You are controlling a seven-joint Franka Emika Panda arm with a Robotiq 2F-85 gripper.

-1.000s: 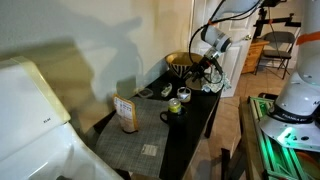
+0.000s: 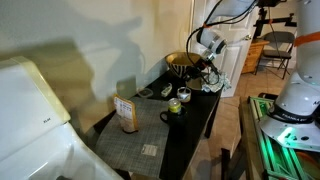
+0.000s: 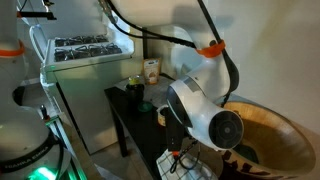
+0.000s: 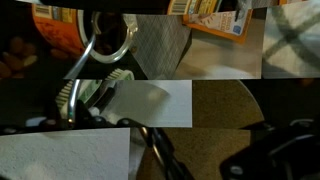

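Note:
My gripper (image 2: 206, 76) hangs low over the far end of the dark counter, close to the wooden basket (image 2: 180, 62) and the patterned cloth (image 2: 224, 84). In the second exterior view the white wrist covers much of the scene, with the cloth (image 3: 184, 166) below it. The wrist picture is broken into shifted strips. A dark finger (image 4: 285, 152) shows at its lower right, and an orange-labelled container (image 4: 62, 30) and a metal-rimmed vessel (image 4: 112, 40) at its upper left. Whether anything lies between the fingers is hidden.
Nearer on the counter stand a dark mug (image 2: 174, 115), a jar (image 2: 184, 94) and an upright orange-and-white box (image 2: 126, 113). The large wooden basket (image 3: 285, 150) borders the arm. A grey mat (image 2: 135, 150) lies mostly clear near the stove.
The arm has shifted only slightly at the far end of the counter. The mug, jar, box and basket look unmoved.

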